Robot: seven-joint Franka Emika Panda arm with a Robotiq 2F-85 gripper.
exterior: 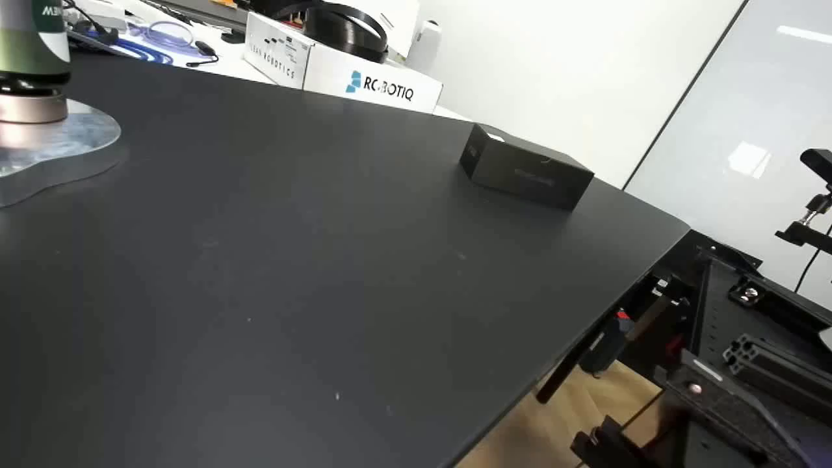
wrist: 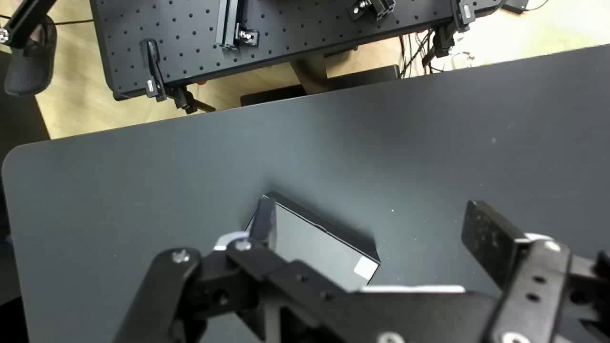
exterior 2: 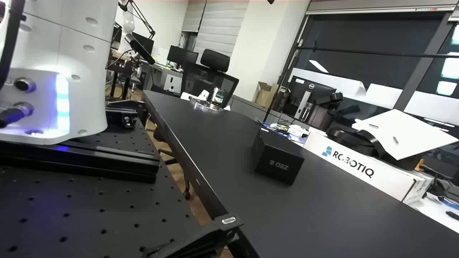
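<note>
A black rectangular box (exterior 2: 278,157) marked "ZED 2" rests on the dark table (exterior 2: 241,206); exterior view 1 has the same box (exterior: 526,168) near the table's far right. Seen from the wrist, my gripper is open, its fingers wide apart with nothing gripped. The box's top (wrist: 320,246) appears below it, partly covered by the left finger (wrist: 264,220) and the gripper body. The gripper seems well above the table, and neither exterior view includes it.
A can (exterior: 31,47) stands on a shiny metal plate (exterior: 78,140) at one end of the table. Behind the table's long edge is a white Robotiq box (exterior: 374,82). A perforated base plate (wrist: 274,34) lies across a gap from the table. Much of the tabletop is bare.
</note>
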